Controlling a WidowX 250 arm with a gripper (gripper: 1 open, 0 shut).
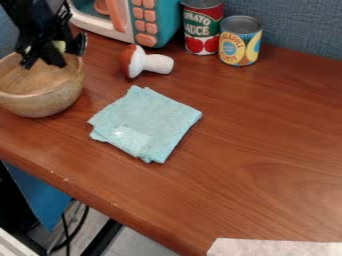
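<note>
My black gripper (51,48) is at the top left, lowered over the wooden bowl (34,98), with a pale yellowish-green item partly visible at its fingers; whether it is shut on it I cannot tell. A folded light-blue cloth (144,125) lies on the table, right of the bowl. A red-and-white mushroom toy (147,62) lies behind the cloth.
A teal-and-orange toy appliance (150,20), a red sauce can (202,30) and a yellow-labelled can (239,45) stand along the back. The right side of the wooden table (267,140) is clear. A white sheet (274,247) is at the front edge.
</note>
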